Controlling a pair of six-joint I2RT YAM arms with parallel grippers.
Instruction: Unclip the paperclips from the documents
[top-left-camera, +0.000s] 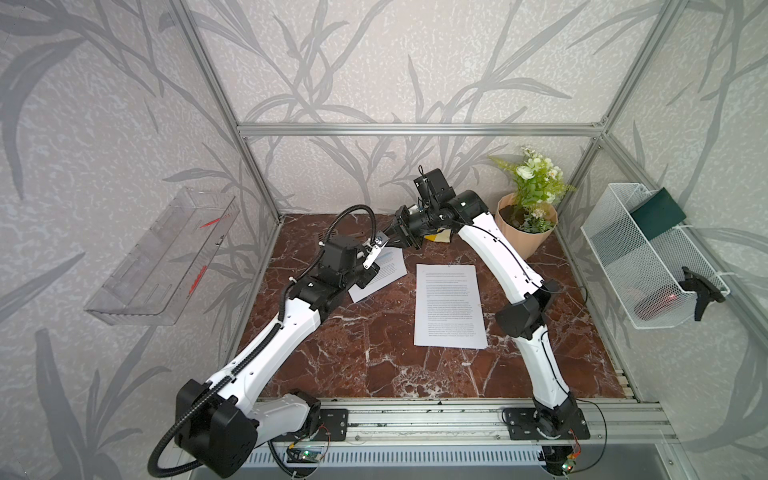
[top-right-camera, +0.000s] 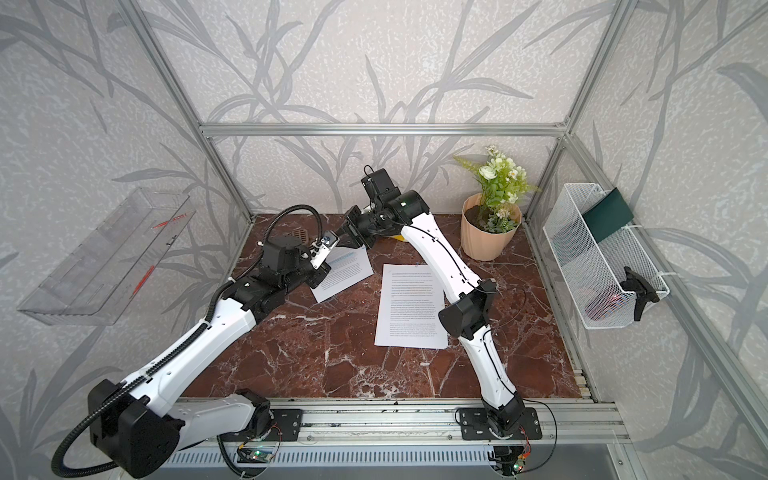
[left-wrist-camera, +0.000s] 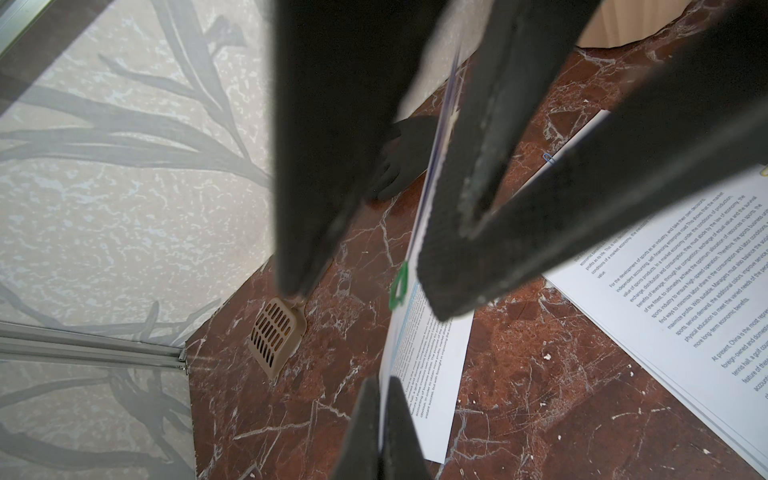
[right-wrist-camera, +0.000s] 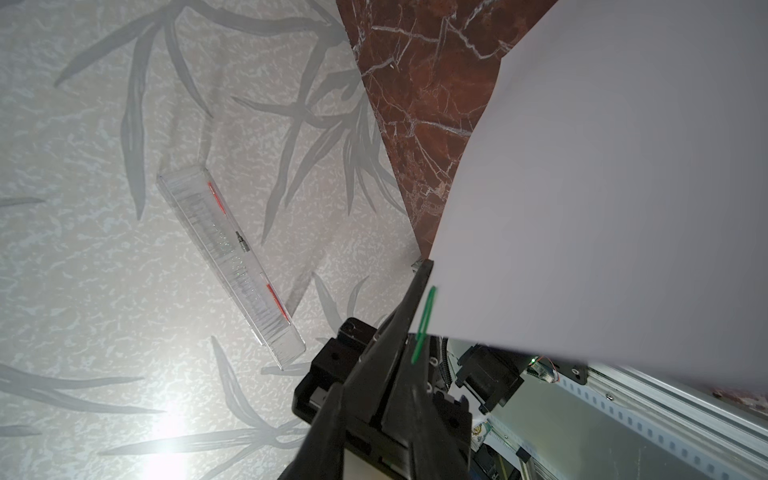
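A raised printed document (top-left-camera: 382, 272) is pinched at its edge by my left gripper, whose fingers are shut on the paper. On that edge sits a green paperclip, which also shows in the right wrist view as a green paperclip (right-wrist-camera: 424, 324). Part open, my right gripper has a finger on each side of the sheet close by the clip; no clip visibly lies in its grasp. A second document (top-left-camera: 449, 308) lies flat on the table, with a blue paperclip (left-wrist-camera: 549, 158) at its edge.
At the back right stands a flower pot (top-left-camera: 525, 226). A yellow item (top-left-camera: 438, 237) is partly hidden behind the right gripper. Clear bin (top-left-camera: 164, 256) and white mesh basket (top-left-camera: 652, 256) hang on the side walls. The front of the marble table (top-left-camera: 360, 360) is bare.
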